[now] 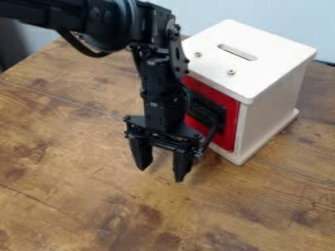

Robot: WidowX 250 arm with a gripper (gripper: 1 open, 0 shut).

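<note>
My black gripper [163, 157] hangs low over the wooden table, just in front and left of a white box [262, 108] with a red front panel [230, 125]. The two fingers point down and stand apart, with nothing visible between them. The arm hides part of the red panel and the dark opening in it.
The box has a slot [237, 51] and two small knobs on top and sits at the back right. The wooden table [78, 186] is clear to the left and in front. A pale wall is at the back.
</note>
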